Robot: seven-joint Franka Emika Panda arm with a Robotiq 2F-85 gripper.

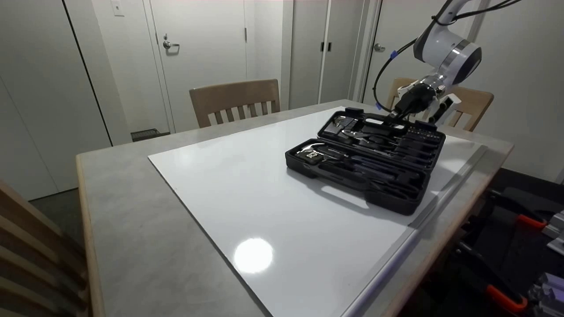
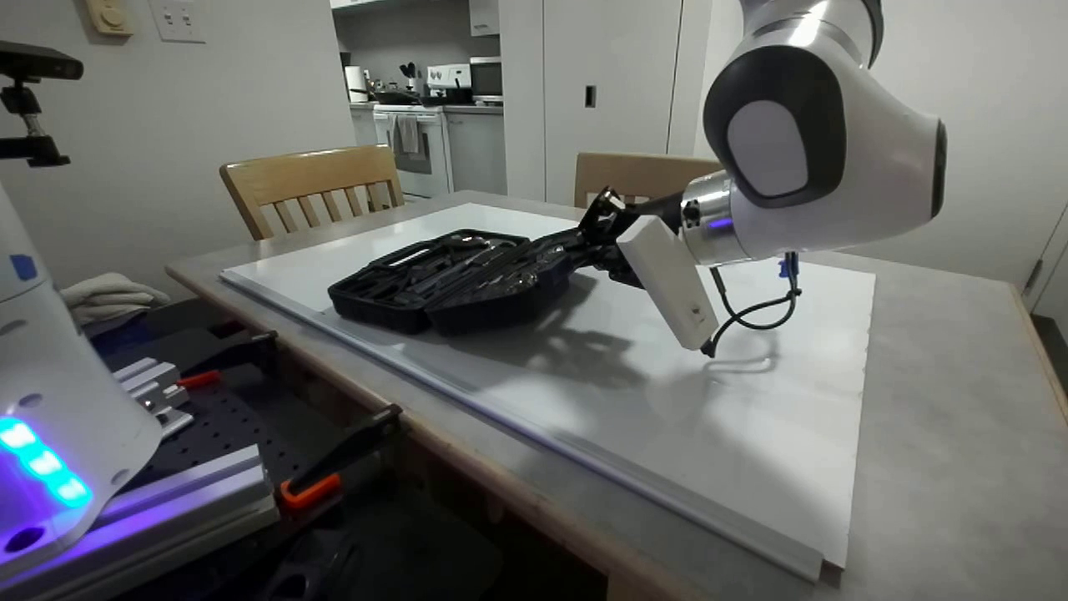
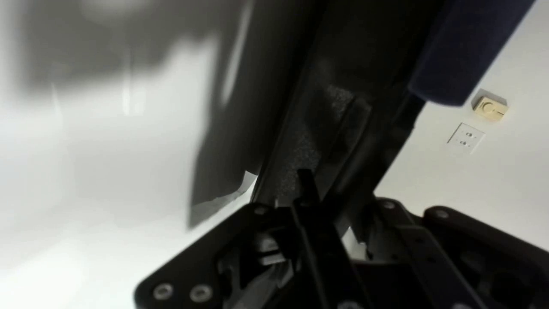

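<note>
A black tool case (image 1: 365,182) lies open on the white board, filled with several tools. Its lid half (image 1: 338,138) is on the far side and appears slightly raised along its outer edge. At the middle of that edge, by the handle, my gripper (image 1: 397,114) is shut on the case's lid. Exterior view 2 has the gripper (image 2: 588,246) coming in from the right against the lid (image 2: 511,300). In the wrist view the dark lid (image 3: 303,139) runs down between the fingers; their exact contact is hard to make out in the dark.
Much of the white board (image 1: 254,195) is bare in front of and to the left of the case. A metal rail (image 2: 521,426) follows one board edge. Wooden chairs (image 1: 238,100) stand round the table.
</note>
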